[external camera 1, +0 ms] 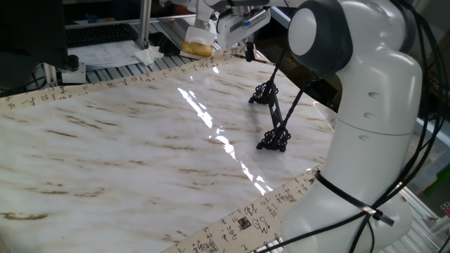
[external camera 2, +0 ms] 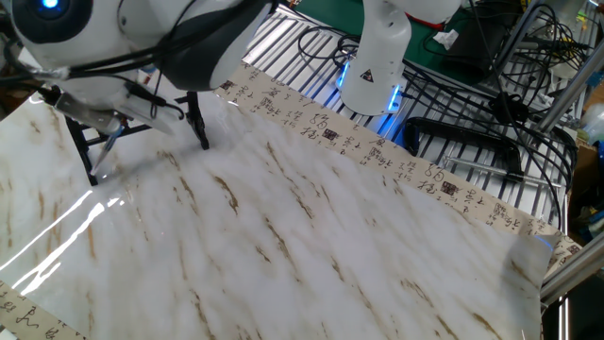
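Observation:
A black rack [external camera 1: 276, 112] with two ornate feet and a crossbar stands on the marbled sheet, close to the arm. The same rack [external camera 2: 92, 156] shows at the upper left in exterior view 2, partly behind the arm. My gripper [external camera 1: 249, 56] is at the far edge of the sheet in exterior view 1, beyond the rack. Its dark fingers are small there, and a thin dark, reddish piece shows near them. Whether they are open or shut, or grip that piece, I cannot tell. In exterior view 2, the arm's wrist hides most of the rack's far side.
The marbled sheet [external camera 1: 112, 154] is bare over its left and middle. A keyboard [external camera 1: 100, 34], papers and a yellow-brown packet [external camera 1: 197, 48] lie beyond its back edge. Another white arm base [external camera 2: 373, 80] and a black clamp [external camera 2: 462, 144] stand beyond the lettered border.

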